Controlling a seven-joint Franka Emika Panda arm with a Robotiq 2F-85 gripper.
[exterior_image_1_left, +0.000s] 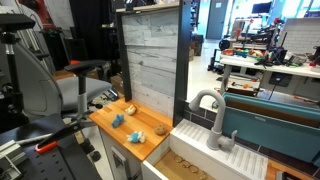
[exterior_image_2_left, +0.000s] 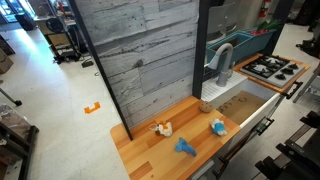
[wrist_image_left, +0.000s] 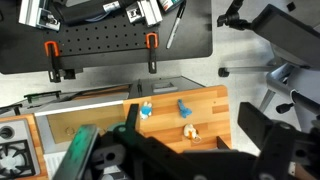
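On the wooden counter (exterior_image_2_left: 140, 155) lie several small items. A blue piece (exterior_image_2_left: 184, 147) sits near the counter's front, with a light blue and white item (exterior_image_2_left: 218, 127) to its right. Farther back is a white and brown item (exterior_image_2_left: 163, 129); close to the sink rests a brown roundish item (exterior_image_2_left: 206, 106). From above, the wrist view shows the blue piece (wrist_image_left: 184, 106), the light blue item (wrist_image_left: 146, 110) and the white item (wrist_image_left: 190, 131). My gripper appears as two dark, blurred fingers set wide apart, open, with nothing held between them.
A grey faucet (exterior_image_1_left: 215, 105) rises behind the white sink (exterior_image_1_left: 190, 172), right of the counter. A stove (exterior_image_2_left: 272, 68) stands beyond it. A tall wood-plank panel (exterior_image_2_left: 150, 60) backs the counter. Bare wood remains around the small items.
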